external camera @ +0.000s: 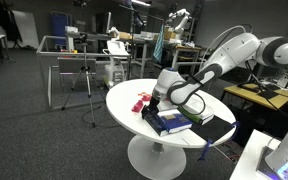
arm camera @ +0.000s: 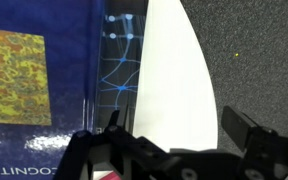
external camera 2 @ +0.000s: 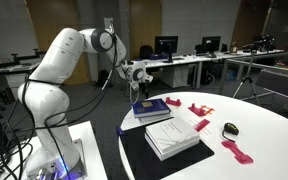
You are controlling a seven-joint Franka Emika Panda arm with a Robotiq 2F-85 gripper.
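Observation:
In the wrist view my gripper stands open, nothing between its fingers. A dark blue book [arm camera: 69, 95] with a yellowish picture and the letters "COGNITIV" fills the left side. The left finger hangs by the book's edge, and the right one appears over the dark floor past the white table edge. The second exterior view shows the blue book [external camera 2: 152, 107] near the table's edge, apparently on top of another, with my gripper at its far side. Closer to that camera, a thick white book [external camera 2: 172, 137] lies on a black mat [external camera 2: 206, 151].
Several red pieces [external camera 2: 236, 153] and a small dark-and-yellow object [external camera 2: 230, 131] are spread over the round white table [external camera 2: 269, 125]. Its right side has wide bare room. A tripod [external camera: 87, 85] stands on the floor behind the table.

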